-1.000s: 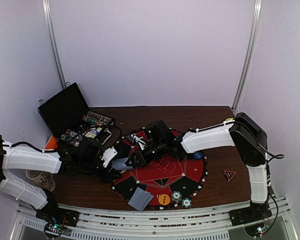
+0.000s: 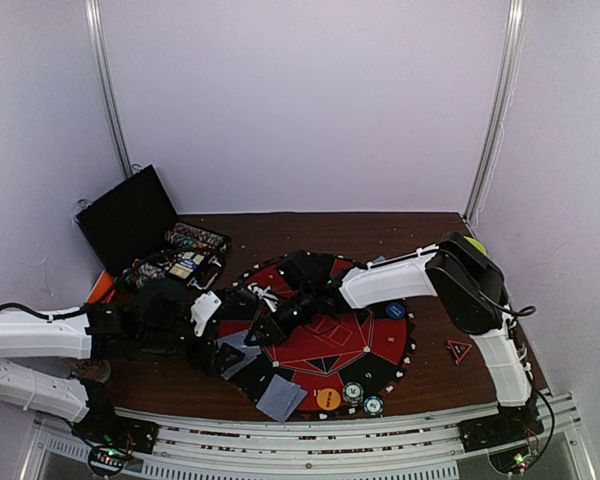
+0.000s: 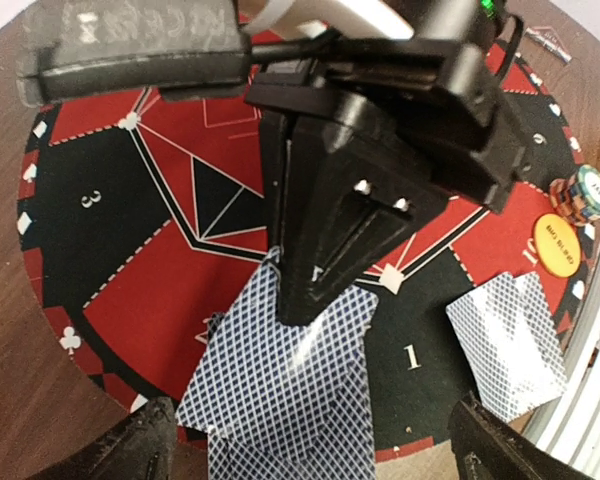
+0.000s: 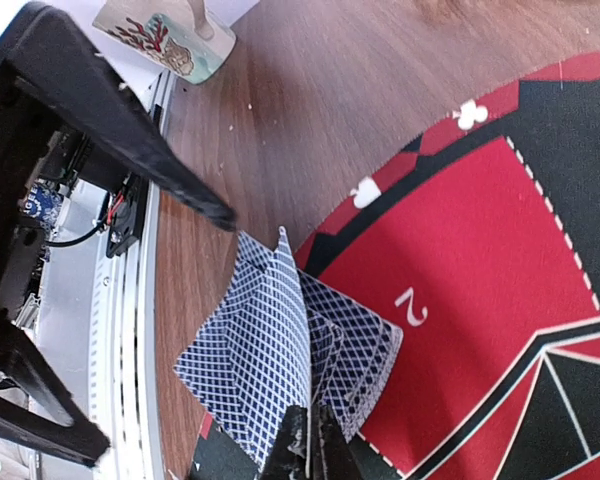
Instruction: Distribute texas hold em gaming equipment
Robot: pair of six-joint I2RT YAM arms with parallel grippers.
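My right gripper is shut on the edge of a blue-checked playing card, which is tilted in the right wrist view. Under this card, at the mat's left edge, lies another checked card [image 3: 345, 435]; whether the two touch is hard to tell. My left gripper stands open beside these cards on the left, holding nothing. Its dark fingers [image 4: 130, 130] show in the right wrist view, apart from the cards. A further pair of cards [image 2: 281, 397] lies at the front of the round red-and-black poker mat [image 2: 385, 345].
An orange button [image 2: 328, 399] and two chip stacks [image 2: 353, 392] sit at the mat's front. A blue disc [image 2: 395, 311] lies at its right, with a red triangle [image 2: 458, 350] beyond. The open chip case [image 2: 130, 222] stands back left. Bare table lies behind the mat.
A second ago the card spanned between both grippers; now the left gripper has drawn away to the left, clear of it. The right gripper has shifted slightly left and forward, still with the card.
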